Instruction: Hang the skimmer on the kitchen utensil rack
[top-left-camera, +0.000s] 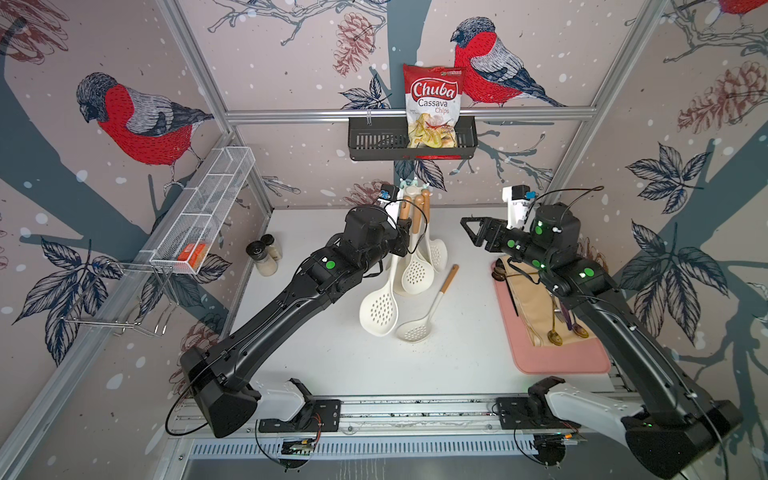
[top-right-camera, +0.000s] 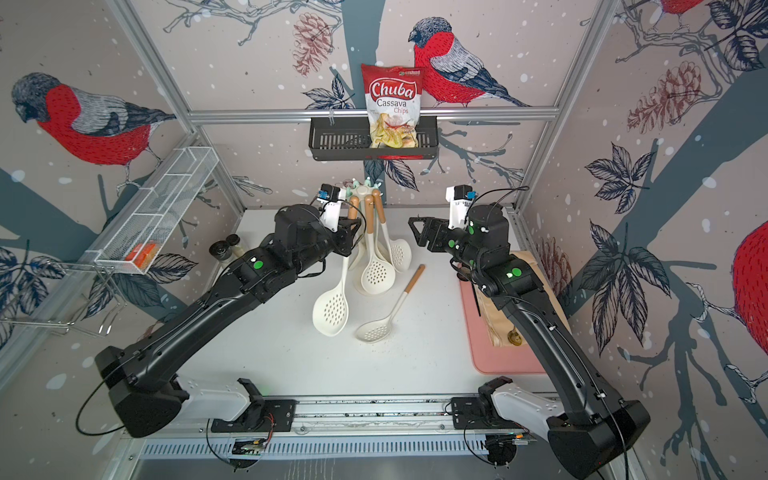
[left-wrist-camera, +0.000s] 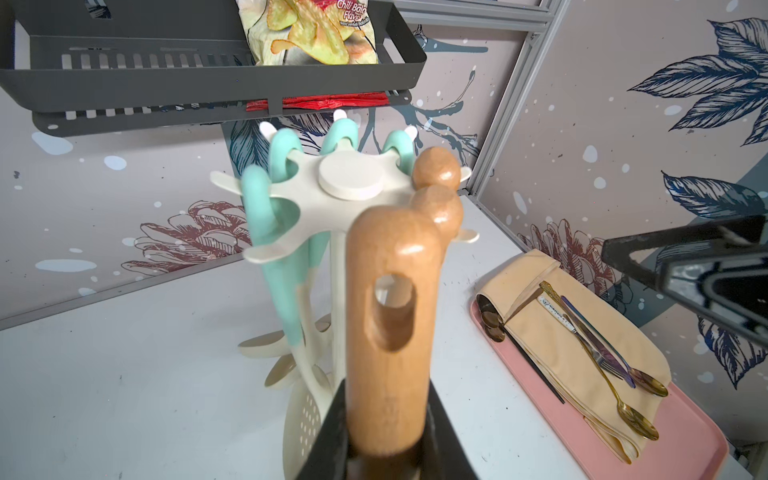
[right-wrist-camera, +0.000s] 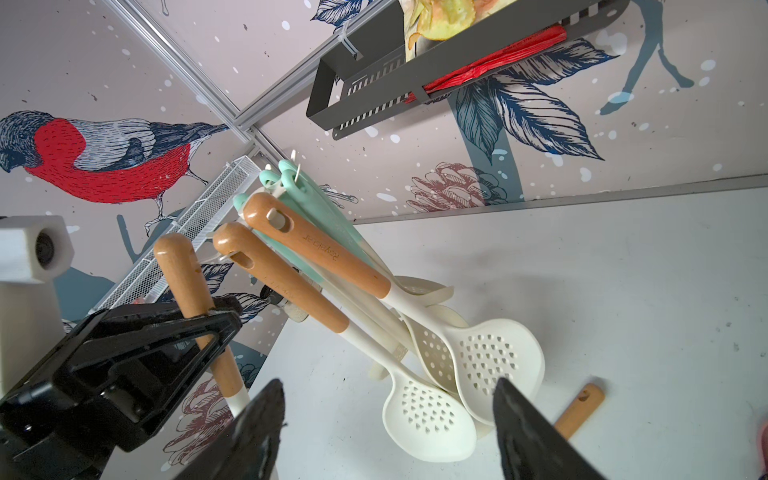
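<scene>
My left gripper (top-right-camera: 345, 233) is shut on the wooden handle (left-wrist-camera: 384, 376) of a white skimmer (top-left-camera: 377, 310), which hangs upright in front of the white utensil rack (left-wrist-camera: 352, 174). The handle's holed top appears close before the rack's near arms in the left wrist view; whether they touch I cannot tell. Teal and wooden-handled utensils hang on the rack, among them two white slotted ones (right-wrist-camera: 428, 420). My right gripper (top-left-camera: 472, 228) stands open to the right of the rack.
Another slotted utensil (top-left-camera: 416, 326) lies on the table (top-left-camera: 320, 360). A pink tray (top-left-camera: 528, 356) with cutlery is at the right. A black shelf (top-left-camera: 376, 152) with chips hangs above the rack; spice jars (top-left-camera: 260, 254) and wire shelves (top-left-camera: 200, 200) are at the left.
</scene>
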